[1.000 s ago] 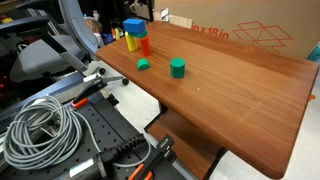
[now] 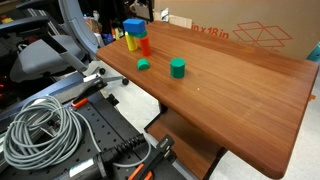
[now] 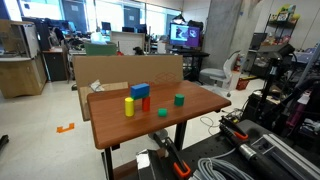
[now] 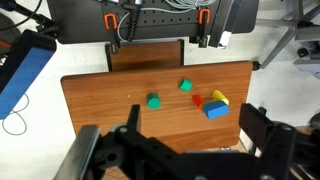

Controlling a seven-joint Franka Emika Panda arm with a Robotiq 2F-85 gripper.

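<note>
My gripper is open high above the wooden table, its dark fingers spread at the bottom of the wrist view, nothing held between them. It cannot be made out in either exterior view. On the table, a blue block [image 2: 134, 25] appears raised, close to a yellow cylinder [image 3: 129, 106] and a red cylinder [image 2: 145, 46]; what supports it is unclear. A small green piece [image 2: 143, 64] lies near the table's edge. Apart from these, a dark green cylinder [image 2: 177, 68] stands upright. From above, the blue block [image 4: 216, 109] is beside the yellow piece [image 4: 219, 96].
The brown table [image 2: 240, 90] has wide clear space to the right of the dark green cylinder in exterior view 1. A cardboard panel [image 3: 125, 70] stands behind it. Coiled grey cable [image 2: 45, 135] lies on the black robot base, across a gap from the table.
</note>
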